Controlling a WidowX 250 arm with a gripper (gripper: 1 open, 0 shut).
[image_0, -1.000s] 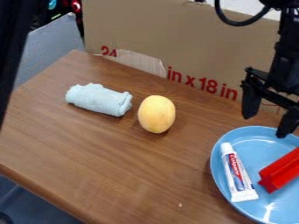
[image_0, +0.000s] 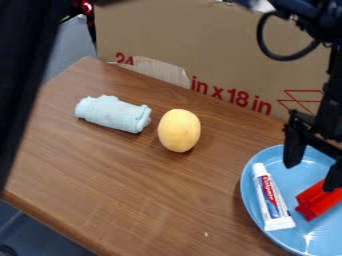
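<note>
The black gripper (image_0: 313, 160) hangs open at the right edge, low over the light blue plate (image_0: 301, 235), its fingers either side of the space above a red object (image_0: 315, 200) on the plate. A white toothpaste tube (image_0: 269, 200) with red and blue print lies on the plate's left part. A yellow oval object (image_0: 179, 130), like a potato, rests on the wooden table left of the plate. Farther left lies a pale blue rolled cloth (image_0: 114, 113).
A large cardboard box (image_0: 194, 45) stands behind the table (image_0: 127, 190). The table's front left is clear, with its edge dropping to a dark floor. A dark vertical shape covers the upper left of the view.
The gripper has come down toward the plate and the red object since a second ago. The objects on the table look unmoved.
</note>
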